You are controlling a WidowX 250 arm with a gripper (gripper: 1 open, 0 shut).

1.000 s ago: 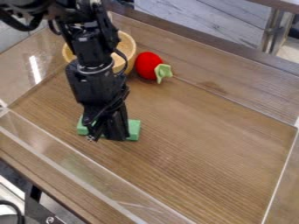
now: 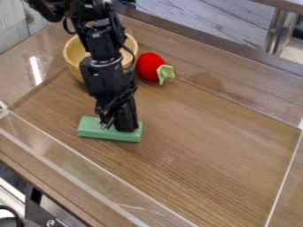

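Observation:
My black gripper (image 2: 116, 117) hangs down at the left of the wooden table, its tips low over a green rectangular block (image 2: 97, 129), near the block's back and right part. The fingers look close together; whether anything is between them is hard to see, and the block lies flat on the table.
An orange-yellow bowl (image 2: 78, 62) sits behind the arm at the back left. A red object with a green top (image 2: 151, 66), like a toy vegetable, lies right of it. The table (image 2: 213, 151) is clear on the right, with a wall along the back.
The arm has shifted back, away from the front edge, uncovering more of the green block. The block, bowl and red object look unmoved.

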